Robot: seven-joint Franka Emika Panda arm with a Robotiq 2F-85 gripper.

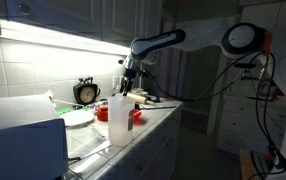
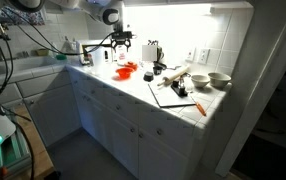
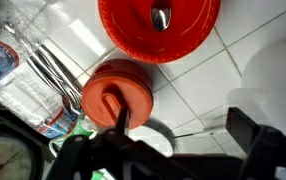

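Note:
My gripper is open over the counter, with nothing between its fingers. Below it in the wrist view is a red round lidded container (image 3: pixel 133 98) with a raised handle, close to the left finger. A red bowl (image 3: pixel 198 38) holding a metal spoon (image 3: pixel 161 18) is at the top of that view. In exterior view 1 the gripper (image 1: pixel 129 80) hangs above the counter, behind the white pitcher (image 1: pixel 120 122). From exterior view 2, the gripper (image 2: pixel 121 43) appears above the far part of the counter, near the red items.
Clear plastic bottles (image 3: pixel 5 52) and metal utensils (image 3: pixel 55 72) crowd the wrist view's left side. A white rounded object (image 3: pixel 275 82) stands at its right. Exterior view 2 shows a dark tray (image 2: pixel 171 96), white bowls (image 2: pixel 219 79) and an orange-handled utensil (image 2: pixel 200 108) nearer.

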